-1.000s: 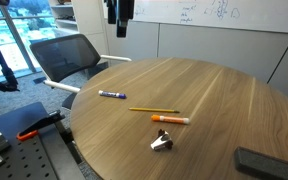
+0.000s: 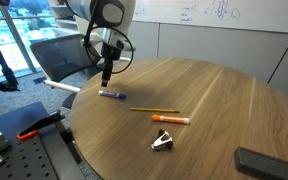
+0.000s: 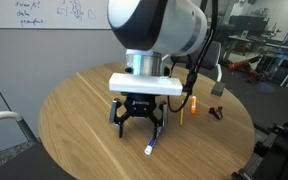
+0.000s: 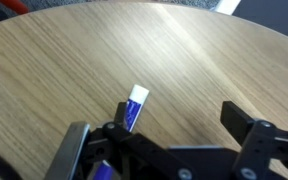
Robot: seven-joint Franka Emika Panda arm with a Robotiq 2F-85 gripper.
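Note:
A blue marker with a white end (image 2: 112, 95) lies on the wooden table near its left edge. My gripper (image 2: 106, 77) hangs just above and behind it, fingers pointing down. In the wrist view the gripper is open, a wide gap between its two dark fingers, and the marker (image 4: 133, 110) shows beneath, nearer the left finger and partly hidden by it. The second exterior view has the marker (image 3: 151, 144) on the table partly hidden by the right-hand finger. Nothing is held.
A yellow pencil (image 2: 154, 110), an orange marker (image 2: 171, 120) and a small dark-and-white object (image 2: 162, 141) lie farther right on the table. A black block (image 2: 269, 163) sits at the front right. Bare tabletop spreads behind the pencil.
Over the last second my arm has come down from high above the table toward the blue marker. The objects on the table have stayed where they were.

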